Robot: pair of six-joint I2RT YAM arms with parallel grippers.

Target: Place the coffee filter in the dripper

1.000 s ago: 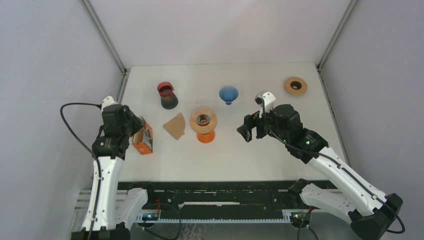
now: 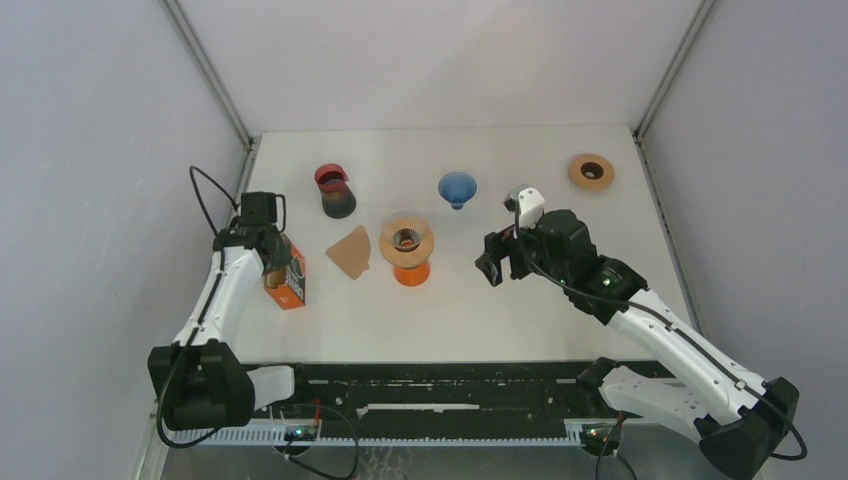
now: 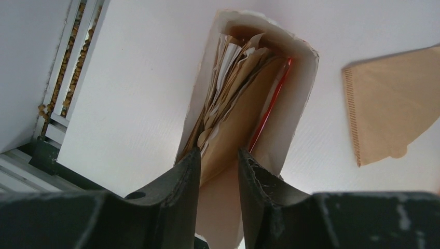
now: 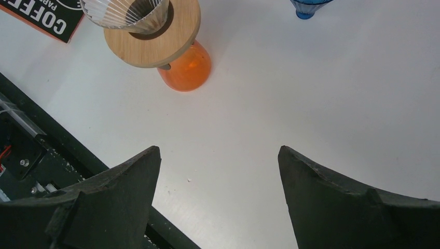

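Observation:
A brown paper coffee filter (image 2: 351, 253) lies flat on the table, left of the dripper; its crimped edge shows in the left wrist view. The clear dripper (image 4: 124, 11) with its wooden collar (image 2: 407, 241) sits on an orange base (image 2: 412, 274). At the table's left stands the orange and black filter box (image 2: 288, 291). Over its open top is my left gripper, open, its fingertips above several packed filters (image 3: 244, 98); none is between them. My right gripper hangs over bare table right of the dripper, its fingers apart and empty.
A red and dark jug (image 2: 336, 192) stands behind the loose filter. A blue dripper (image 2: 457, 187) sits at the back middle, and a wooden ring (image 2: 591, 172) at the back right. The table's front middle is clear.
My left gripper has swung right and over the box, its wrist turning more upright. The right arm has shifted only slightly. Objects on the table have stayed put.

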